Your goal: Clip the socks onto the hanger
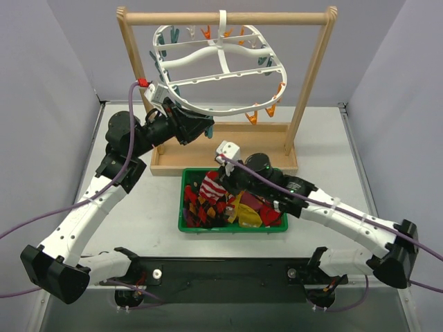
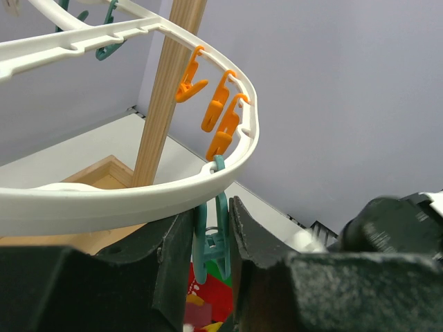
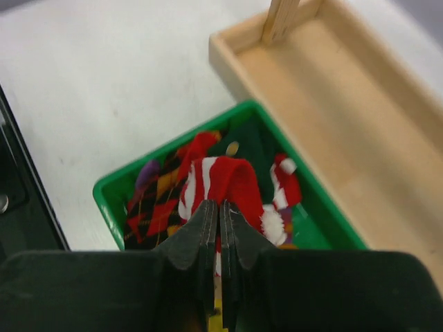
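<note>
The white hanger (image 1: 223,111) hangs from a wooden frame, with teal and orange clips round its ring. My left gripper is shut on a teal clip (image 2: 201,256) at the ring's near edge; no sock shows in the clip. My right gripper points down over the green basket, shut, with a red and white striped sock (image 3: 197,183) at its fingertips, hanging low over or onto the other socks.
The green basket (image 1: 235,229) holds several coloured socks. Behind it stands the shallow wooden box (image 1: 169,160). White table surface is free at both sides (image 1: 332,166).
</note>
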